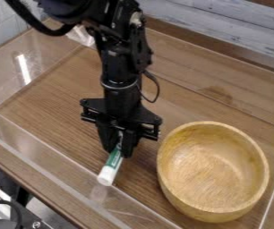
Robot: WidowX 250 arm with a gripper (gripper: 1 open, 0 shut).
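Observation:
My black gripper (116,138) is low over the wooden table (50,116), at the middle of the view. A slim white and green object (111,166) lies slanted just below its fingertips, its upper end hidden among them. I cannot tell whether the fingers are closed on it. To the right of the gripper is a large pale yellow bowl (211,206), empty.
The table is bare at the left and at the back right. A clear edge strip runs along the lower left, with a black cable in the bottom left corner. A white wall bounds the back right.

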